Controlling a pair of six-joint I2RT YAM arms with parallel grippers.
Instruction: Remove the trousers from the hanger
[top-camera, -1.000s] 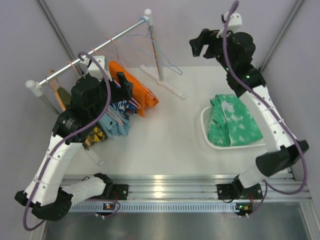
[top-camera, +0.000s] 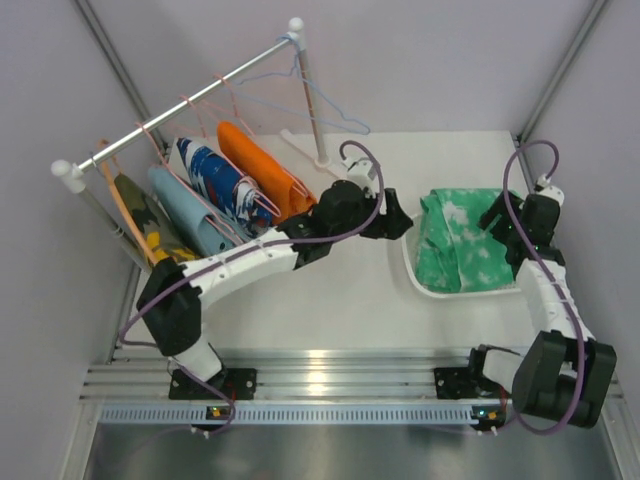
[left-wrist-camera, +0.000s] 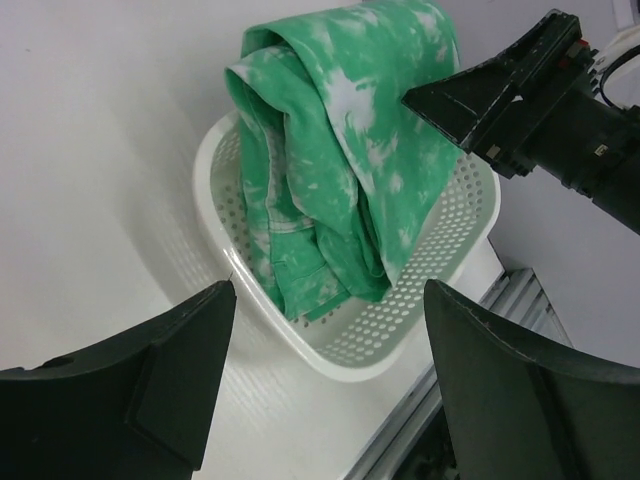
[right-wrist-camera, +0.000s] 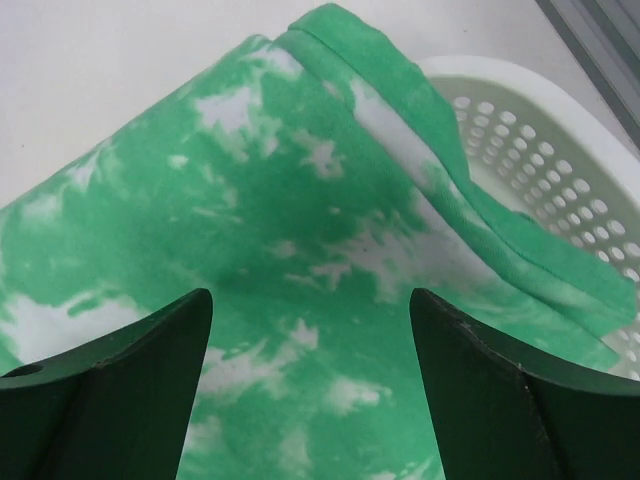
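Note:
Green tie-dyed trousers (top-camera: 460, 240) (left-wrist-camera: 350, 150) (right-wrist-camera: 300, 230) lie folded in a white perforated basket (top-camera: 420, 285) (left-wrist-camera: 335, 360) (right-wrist-camera: 550, 160) at the right, off any hanger. My left gripper (top-camera: 393, 214) is open beside the basket, nothing between its fingers. My right gripper (top-camera: 496, 216) is open over the trousers, touching or just above them; I cannot tell which.
A white rail (top-camera: 230, 76) at the left carries hangers with orange, blue and camouflage garments (top-camera: 270, 170). An empty blue hanger (top-camera: 330, 105) hangs at its end. The table between rail and basket is clear.
My left gripper has moved right, from the rail toward the basket. My right gripper has come down from high at the back onto or over the trousers in the basket.

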